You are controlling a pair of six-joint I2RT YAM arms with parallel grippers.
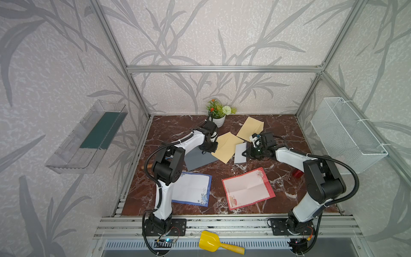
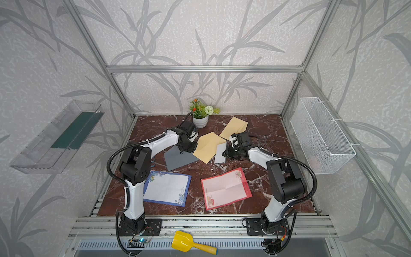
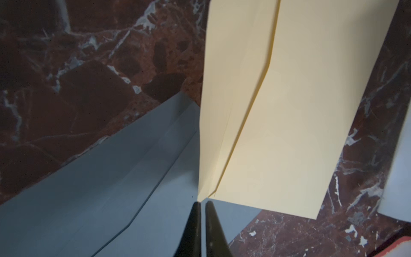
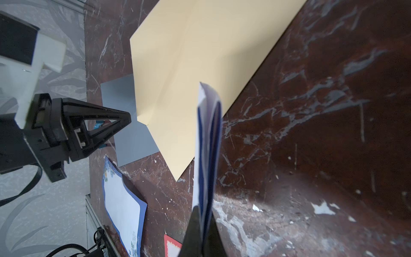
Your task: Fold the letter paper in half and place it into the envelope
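A folded letter paper (image 4: 207, 141), white with blue inner layers, stands up edge-on in my right gripper, which is shut on its lower end. In the top left view this folded paper (image 1: 240, 153) is beside the cream envelope (image 1: 227, 147), at its right. My left gripper is at the lower corner of the envelope's flap (image 3: 214, 141). A narrow gap shows between its fingertips, with nothing clearly held. Seen from the left wrist, the flap stands a little off the cream envelope (image 3: 295, 120) along the fold line.
A grey envelope (image 1: 199, 157) lies partly under the left gripper and the cream one. Another cream envelope (image 1: 250, 127) is behind. Blue-bordered (image 1: 192, 188) and red-bordered (image 1: 248, 188) sheets lie in front. A flower pot (image 1: 218, 121) stands at the back.
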